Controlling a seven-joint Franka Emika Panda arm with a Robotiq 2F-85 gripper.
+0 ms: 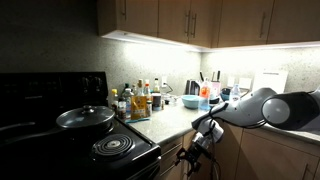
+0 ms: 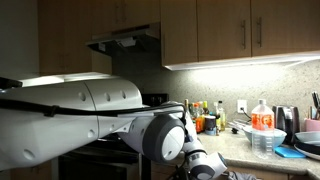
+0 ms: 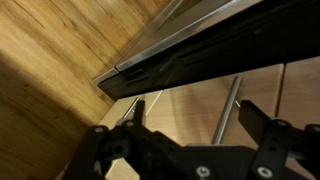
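My gripper (image 1: 188, 158) is low in front of the wooden cabinet fronts under the counter, just right of the stove. It stands open in the wrist view, where its dark fingers (image 3: 262, 125) show along the bottom edge. Ahead of it is a light wood front with a metal bar handle (image 3: 228, 108), apart from the fingers as far as I can tell. A second handle (image 3: 131, 108) shows farther left. Nothing is visibly held. In exterior view 2 the arm (image 2: 165, 135) hides the gripper's tips.
The stove (image 1: 112, 146), bearing a covered pan (image 1: 85, 117), is to the left. Several bottles (image 1: 140, 101) crowd the counter behind it. A teal bowl (image 1: 191, 101) and a large clear bottle (image 2: 262, 130) stand farther right. Wooden floor (image 3: 45, 60) fills the wrist view's left side.
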